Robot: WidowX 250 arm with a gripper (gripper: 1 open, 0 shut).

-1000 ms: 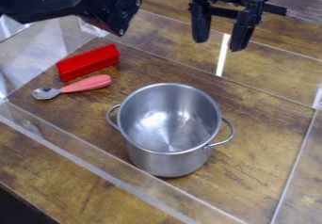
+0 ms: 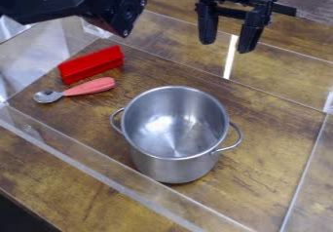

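Note:
The black gripper (image 2: 229, 23) hangs at the top right of the camera view, open, its two fingers apart with nothing between them. It is above and behind a large steel pot (image 2: 173, 122) with two side handles, which stands upright and empty at the lower middle. A red block (image 2: 90, 62) lies at the left, and a spoon with a pink handle (image 2: 89, 86) lies just in front of it.
The wooden table (image 2: 260, 99) is clear on the right and below the gripper. Translucent edges or strips run along the left, front and right. A dark arm part (image 2: 78, 2) fills the top left.

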